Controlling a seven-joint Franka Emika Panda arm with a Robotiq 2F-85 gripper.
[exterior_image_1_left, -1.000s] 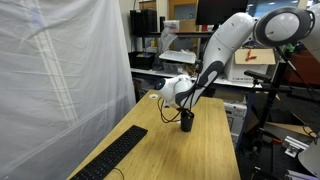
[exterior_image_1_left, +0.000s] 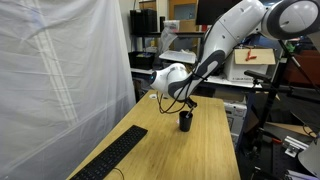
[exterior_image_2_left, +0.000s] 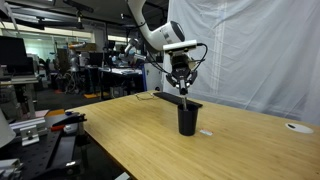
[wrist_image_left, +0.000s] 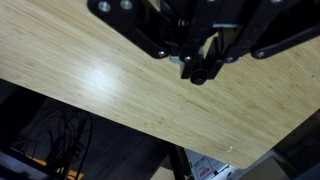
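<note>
A black cup (exterior_image_2_left: 187, 121) stands upright on the wooden table; it also shows in exterior view 1 (exterior_image_1_left: 185, 124). My gripper (exterior_image_2_left: 183, 91) is above the cup's rim in exterior view 2, though its exact place in depth is hard to judge. In the wrist view my gripper is shut on a small dark, round-ended object (wrist_image_left: 198, 76), perhaps a marker seen end-on. Most of that object is hidden by the fingers, and the cup cannot be made out in the wrist view.
A black keyboard (exterior_image_1_left: 112, 152) lies along the table's left side. A small white piece (exterior_image_2_left: 205, 132) rests near the cup, and a flat white round item (exterior_image_2_left: 298, 127) lies farther right. Bare wooden tabletop (exterior_image_2_left: 140, 135) surrounds the cup.
The arm and gripper have risen somewhat and drawn back over the last second. The cup stands in the same place.
</note>
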